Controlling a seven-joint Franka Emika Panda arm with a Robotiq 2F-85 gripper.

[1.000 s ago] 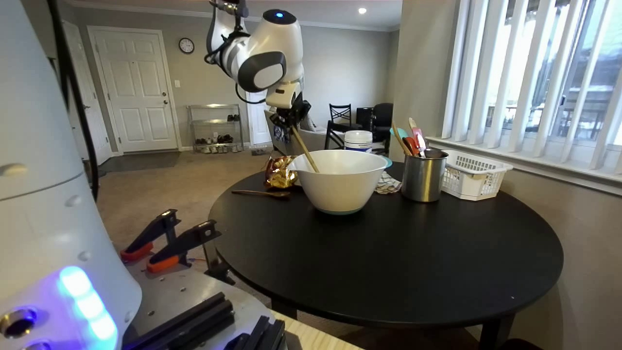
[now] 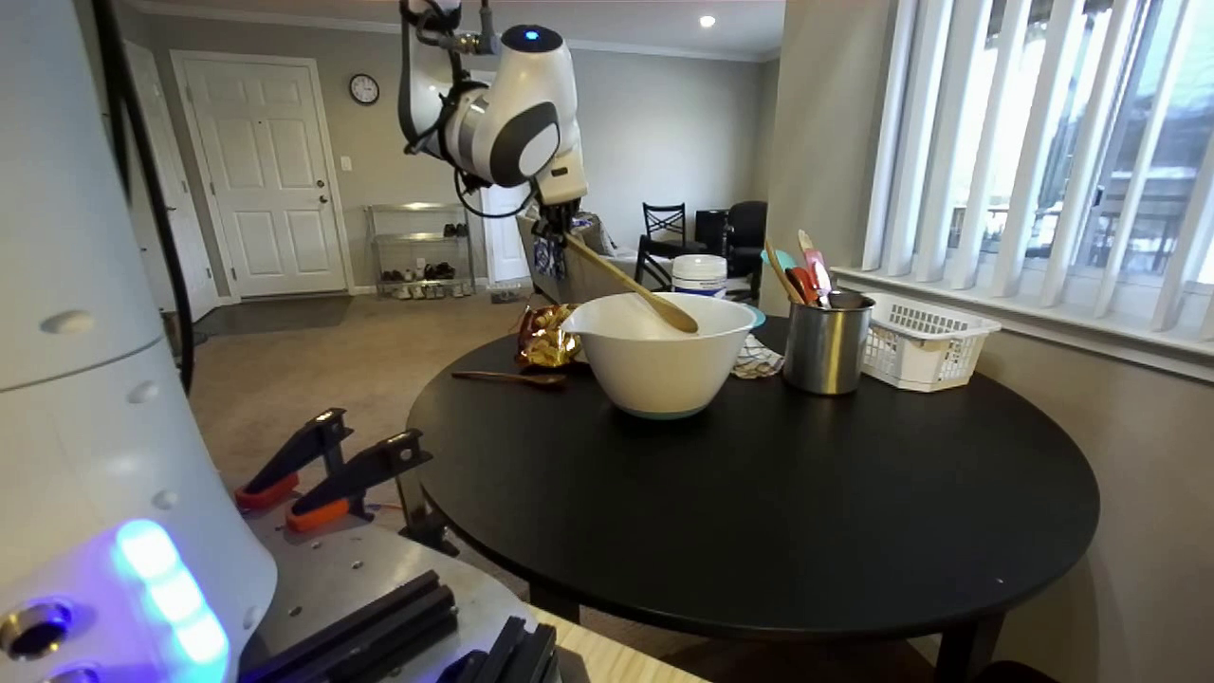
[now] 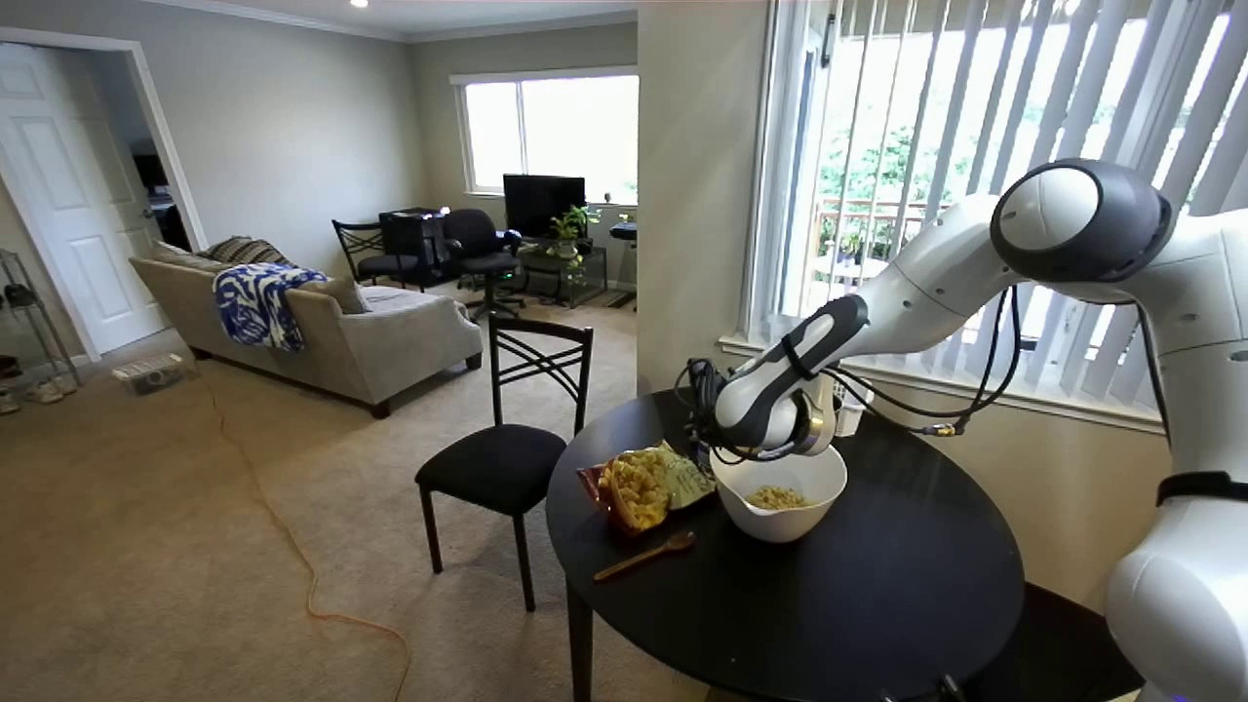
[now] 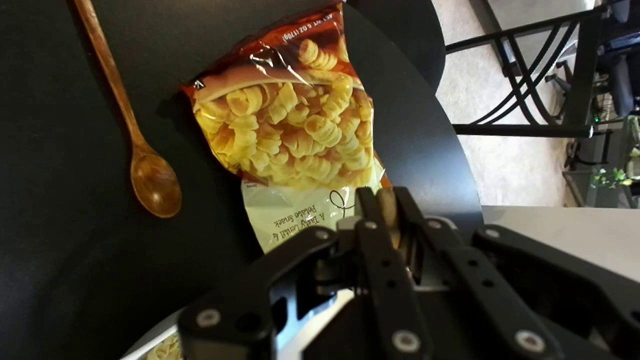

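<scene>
My gripper (image 2: 558, 228) is shut on the handle of a long wooden spoon (image 2: 620, 275), above the left rim of a white bowl (image 2: 666, 359). The spoon slants down to the right, and its head shows over the bowl at rim height. Pale food (image 3: 777, 498) lies in the bowl in exterior view 2. In the wrist view, the handle's end (image 4: 388, 210) sticks up between my fingers; the spoon's head is hidden there.
A snack bag (image 4: 294, 126) and a second, brown wooden spoon (image 4: 155, 180) lie on the black table beside the bowl. A steel utensil pot (image 2: 828, 345) and a white basket (image 2: 928, 341) stand to the right. The table's front is clear.
The held spoon has swung from steep, with its head down inside the bowl, to a flatter slant with its head in sight. My gripper has tilted and shifted slightly left.
</scene>
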